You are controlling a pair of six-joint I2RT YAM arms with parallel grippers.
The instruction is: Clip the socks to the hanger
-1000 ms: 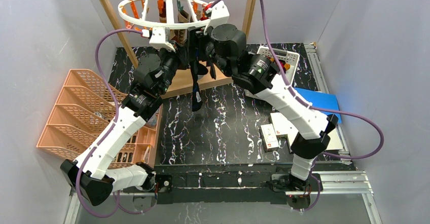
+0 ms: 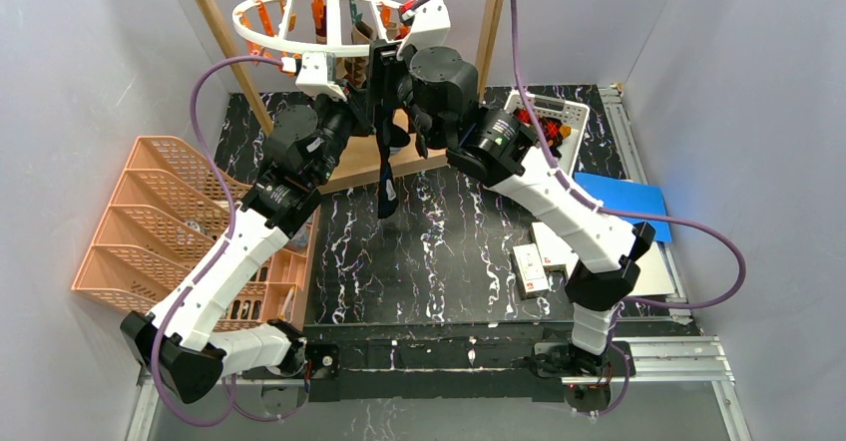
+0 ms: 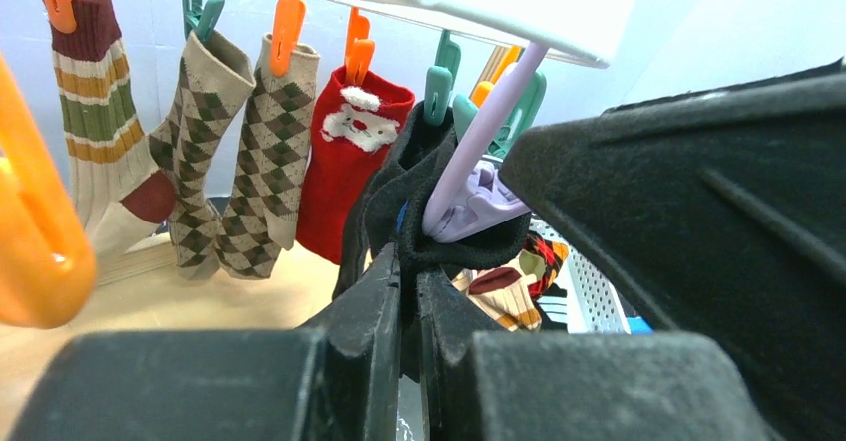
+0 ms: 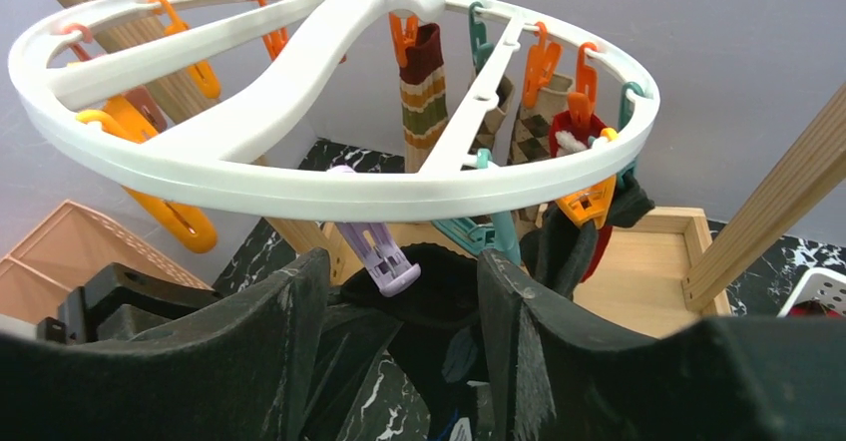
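Note:
A black sock (image 3: 469,254) hangs by its cuff from my left gripper, which is shut on it. The white ring hanger (image 4: 329,194) is just above. Its purple clip reaches down to the sock's open cuff, and in the left wrist view the clip's lower end overlaps the cuff; whether it grips the fabric I cannot tell. My right gripper is open, its fingers (image 4: 305,306) on either side of the purple clip, with a teal clip (image 4: 504,231) near the other finger. The foot of the sock dangles below in the top view.
Other socks hang from the ring, among them a striped one (image 3: 100,112), argyle ones and a red one (image 3: 349,172). An orange clip (image 4: 165,217) is empty. A white basket (image 2: 569,112) holds more socks at right; a peach rack (image 2: 165,217) stands left.
My right arm sits a little farther left than a second ago. The left arm looks nearly still.

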